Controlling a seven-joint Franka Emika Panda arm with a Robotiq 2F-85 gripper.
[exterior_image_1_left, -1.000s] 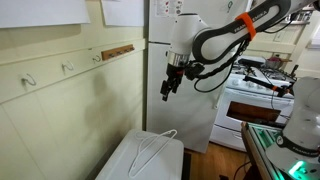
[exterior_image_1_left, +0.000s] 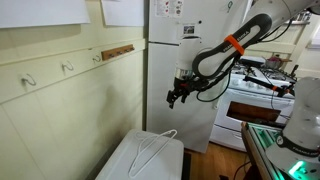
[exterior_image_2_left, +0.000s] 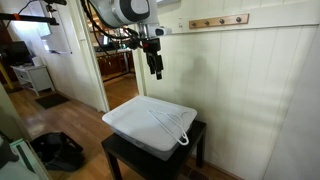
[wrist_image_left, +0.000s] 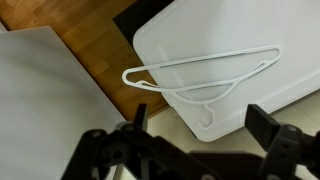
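A white clothes hanger (wrist_image_left: 205, 59) lies flat on the pale lid of a storage bin (exterior_image_2_left: 130, 122). One end of it sticks out past the lid's edge in the wrist view, and its hook points towards my gripper. My gripper (exterior_image_1_left: 174, 101) hangs in the air, well above the bin and apart from the hanger (exterior_image_2_left: 170, 122). Its dark fingers stand wide apart at the bottom of the wrist view, open, with nothing held between them.
The bin rests on a black table (exterior_image_2_left: 125, 158) against the white wall. Coat hooks (exterior_image_1_left: 29, 79) and a wooden peg rail (exterior_image_1_left: 117, 52) are fixed to that wall. A white fridge (exterior_image_1_left: 165, 75) and stove (exterior_image_1_left: 250, 95) stand behind the arm.
Compared with a second ago, the arm has come lower and shifted right in exterior view 1. The hanger and bin have stayed put.
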